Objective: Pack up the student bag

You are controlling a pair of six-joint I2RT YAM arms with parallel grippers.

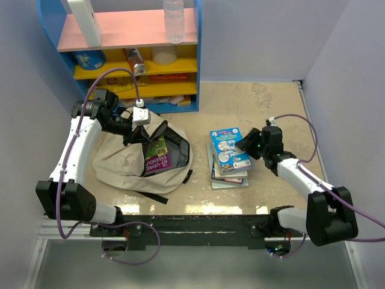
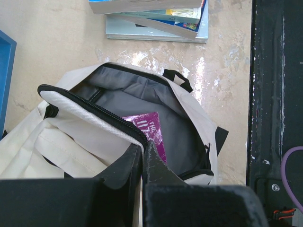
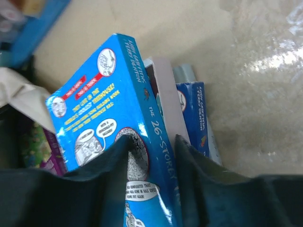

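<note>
On the left lies a beige bag with a grey lining, its mouth open. Inside it rests a purple and green book. My left gripper is shut on the bag's zippered edge and holds it up. To the right, a blue book tops a stack of several books. Over its right side sits my right gripper, its fingers parted above the blue cover and spine. Whether the fingertips touch the book, I cannot tell.
A coloured shelf with bottles and packets stands behind the bag. Lower books stick out under the blue one. Bare table shows between bag and stack and at the back right.
</note>
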